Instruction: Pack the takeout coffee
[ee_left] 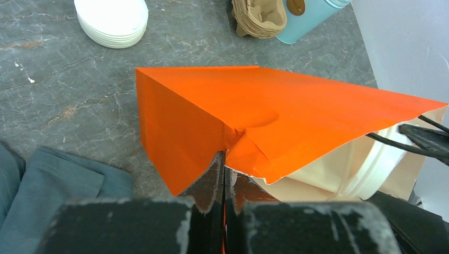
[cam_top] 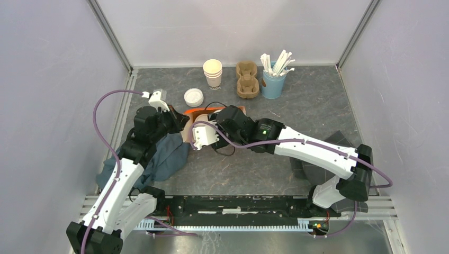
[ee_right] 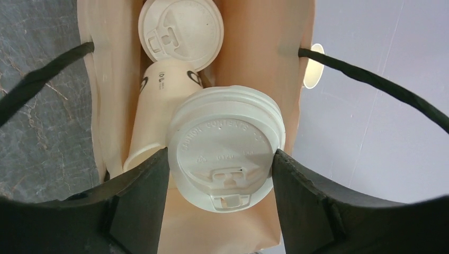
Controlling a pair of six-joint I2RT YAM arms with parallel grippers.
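Note:
The orange paper bag [ee_left: 296, 106], with a pale inside, stands open near the middle of the table. At its back left, my left gripper is shut on the bag's paper at a folded corner. Inside the bag opening my right gripper is shut on a white-lidded cup [ee_right: 225, 159]; its lid faces the camera and its body is hidden behind the lid. Deeper in the bag are another lidded cup [ee_right: 182, 32] and a pale paper cup [ee_right: 161, 100] lying on its side, its rim towards the right gripper's left finger.
Behind the bag are stacked cups [cam_top: 213, 74], white lids [cam_top: 194, 97], brown carriers [cam_top: 247, 79] and a blue bucket [cam_top: 272, 87] of wrapped sticks. A blue cloth [cam_top: 172, 159] lies by the left arm. Dark handles [ee_right: 370, 79] loop beside the right gripper. The table's right side has a dark grey item lying on it, under the right arm.

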